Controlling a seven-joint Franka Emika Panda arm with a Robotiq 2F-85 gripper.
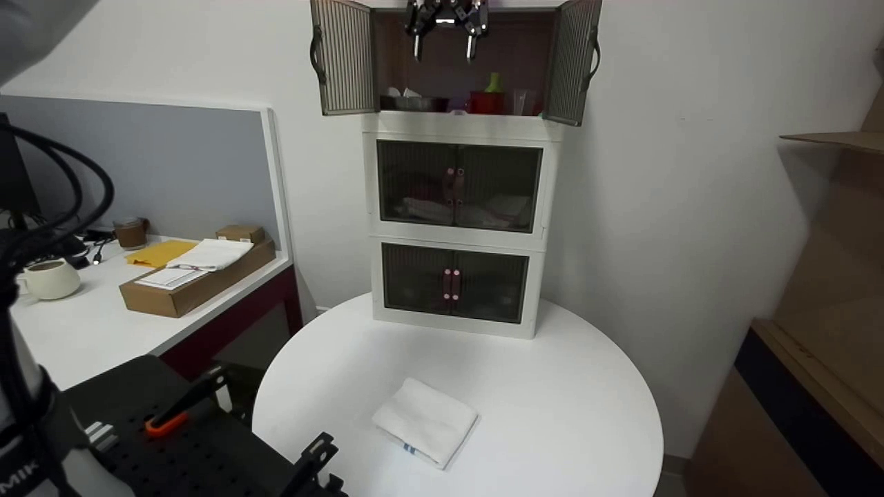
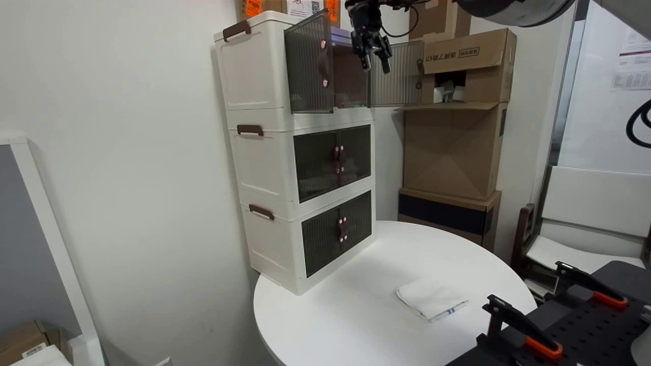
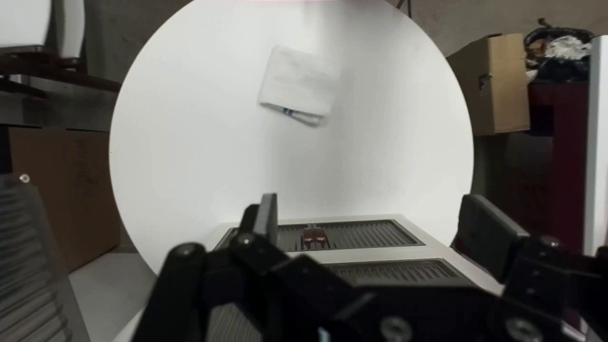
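Observation:
High up, in front of the top compartment and its spread doors, hangs my gripper, open, with only air between its fingers. The wrist view looks down past the wide-apart fingers to the table. A folded white towel with a blue mark lies flat on the round white table, well below the gripper. At the table's back stands the cabinet of stacked units; its middle and bottom doors are closed. Inside the open top compartment are a metal bowl, a red container with something green, and a clear cup.
The ribbed left door and right door stick out on both sides of the gripper. Cardboard boxes stand to the cabinet's right. Black clamps edge the dark base near the table's front. Much of the tabletop is bare.

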